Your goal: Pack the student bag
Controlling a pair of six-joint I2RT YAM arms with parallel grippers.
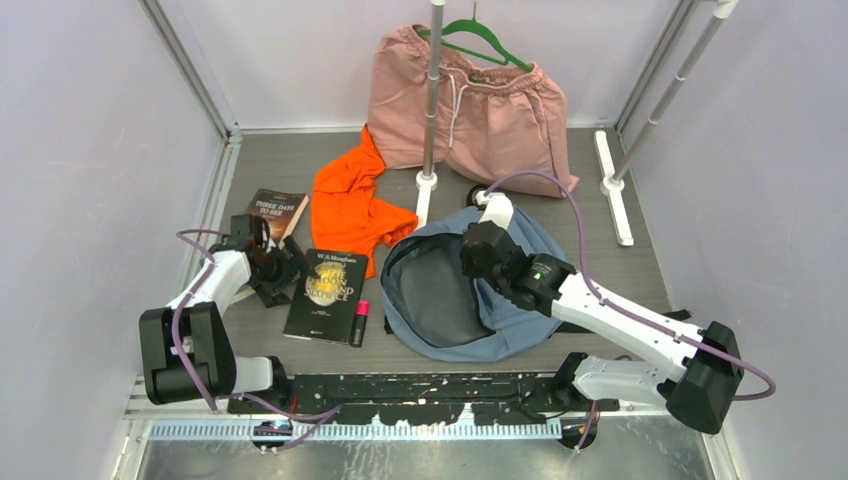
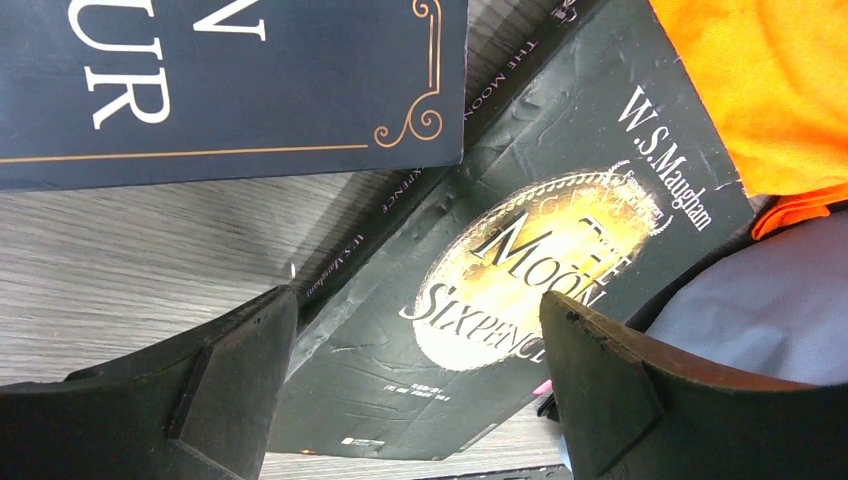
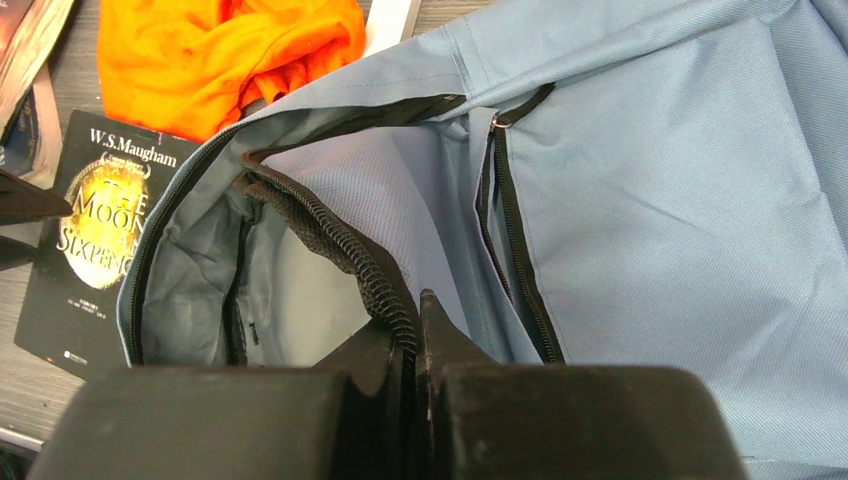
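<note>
The blue-grey bag (image 1: 510, 320) lies open right of the books. My right gripper is shut on its zippered flap edge (image 3: 350, 240), holding it up. At the left, my left gripper stands part open, low over the near-left side of the black Maugham book (image 2: 480, 390), nothing lifted between its fingers. A dark book with an orange border (image 2: 230, 90) and the Three Days to See book (image 1: 275, 205) lie left and behind. A pink-capped marker (image 1: 360, 330) sits beside the Maugham book.
An orange cloth (image 1: 350, 200) lies behind the books and bag. Pink fabric on a green hanger (image 1: 490, 120) hangs at the back, near a grey pole and stand (image 1: 432, 120). Bare floor shows at the far right.
</note>
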